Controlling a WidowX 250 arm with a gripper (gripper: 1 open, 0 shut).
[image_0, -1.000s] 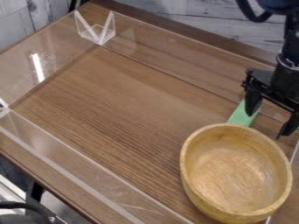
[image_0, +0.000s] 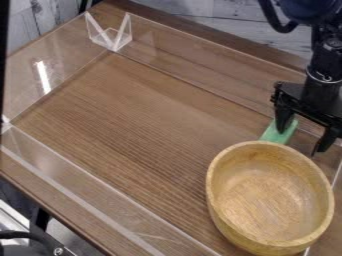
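Note:
My black gripper (image_0: 303, 121) hangs at the right of the camera view, open, its fingers spread around the top end of a green object (image_0: 277, 134) lying on the wooden table. Whether the fingers touch it is unclear. A large wooden bowl (image_0: 227, 200) sits just below, at the lower right, partly over the near end of the green object.
The table's middle and left (image_0: 114, 130) are clear. A clear plastic holder (image_0: 110, 30) stands at the upper left. A wall runs along the back, and black cables show at the lower left edge.
The gripper has shifted very slightly, staying over the green object. The bowl and green object look unmoved.

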